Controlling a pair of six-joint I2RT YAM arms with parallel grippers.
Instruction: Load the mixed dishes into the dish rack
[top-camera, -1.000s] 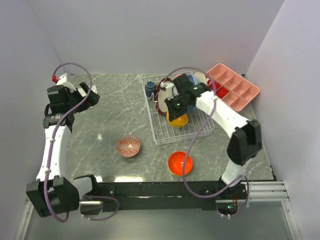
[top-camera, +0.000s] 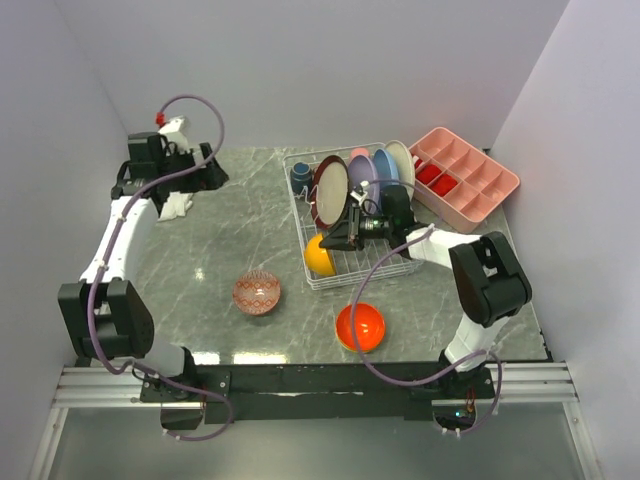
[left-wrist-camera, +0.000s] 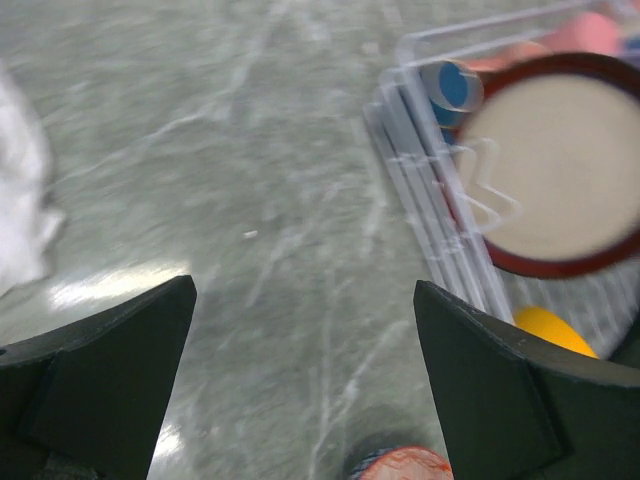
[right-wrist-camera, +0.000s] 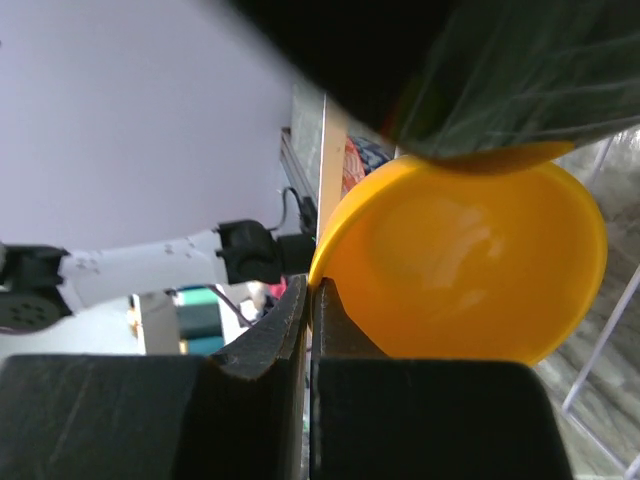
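Note:
The wire dish rack (top-camera: 375, 268) holds plates (top-camera: 332, 195), a blue cup (top-camera: 300, 175) and a yellow bowl (top-camera: 318, 258), standing on its side at the front left. My right gripper is shut at the yellow bowl's (right-wrist-camera: 460, 260) rim; whether the rim is between the fingertips is unclear. My left gripper stands open and empty over the back left counter. A patterned bowl (top-camera: 257, 292) and an orange bowl (top-camera: 360, 326) sit on the counter in front.
A pink compartment tray (top-camera: 480, 190) with red items sits right of the rack. A white cloth (left-wrist-camera: 20, 200) lies at the left. The counter's middle left is clear.
The yellow bowl has moved left to the rack's front left and is more upright, my right gripper moving with it. My left arm has moved right and slightly back.

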